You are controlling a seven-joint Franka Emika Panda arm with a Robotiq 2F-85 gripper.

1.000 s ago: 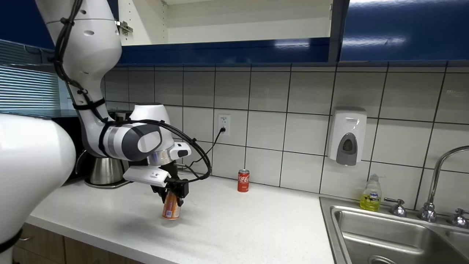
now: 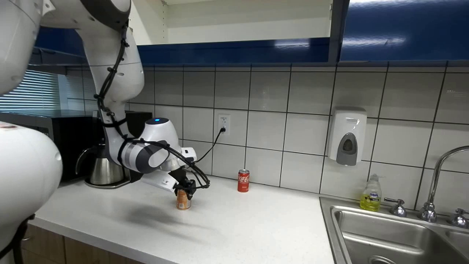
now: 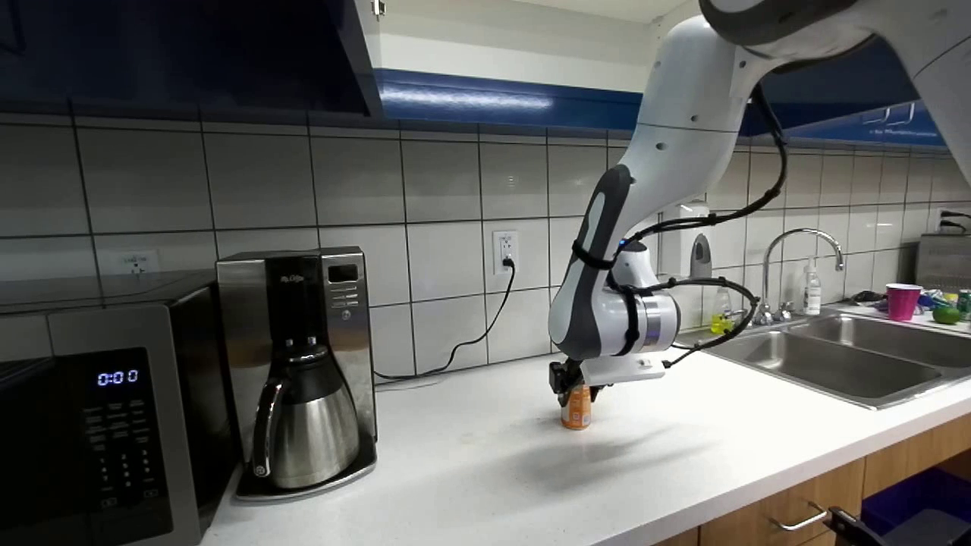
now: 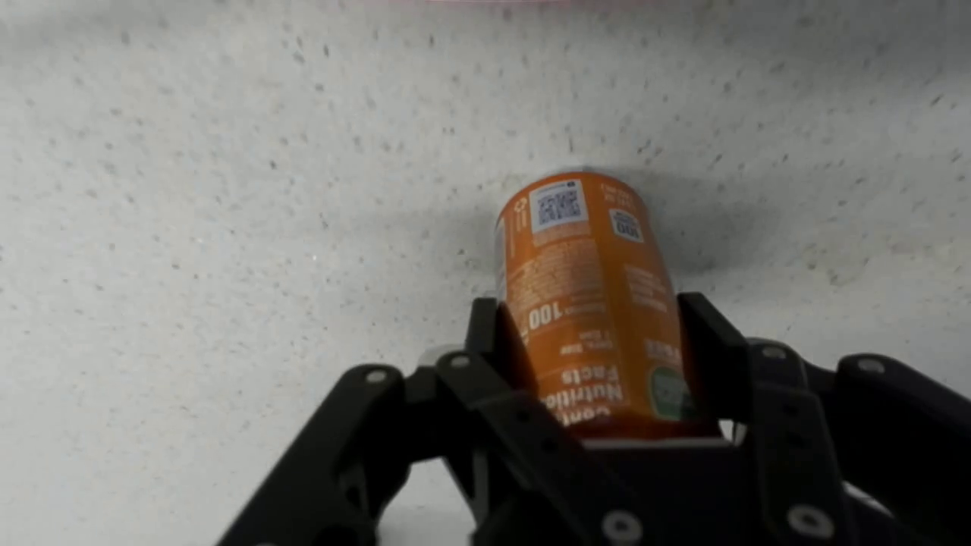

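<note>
An orange can (image 4: 592, 300) with a nutrition label and QR code is clasped between my black fingers, one on each side. My gripper (image 2: 185, 193) is shut on its upper part, over the white counter. In exterior view 2 the orange can (image 3: 576, 411) hangs below the gripper (image 3: 575, 390), close to the counter surface; whether its base touches cannot be told. Toward the tiled wall, a red Coca-Cola can (image 2: 243, 180) stands upright on the counter, apart from my gripper and to its right in exterior view 1.
A coffee maker (image 3: 344, 364) with a steel carafe and a microwave (image 3: 118, 409) occupy one end of the counter. The sink (image 2: 395, 233), faucet and dish soap bottle (image 2: 372, 193) lie at the other. Bare counter (image 2: 263, 228) stretches between. An open cabinet is overhead.
My arm has carried the orange can back toward the wall and somewhat right in exterior view 1. The red can has stayed in place.
</note>
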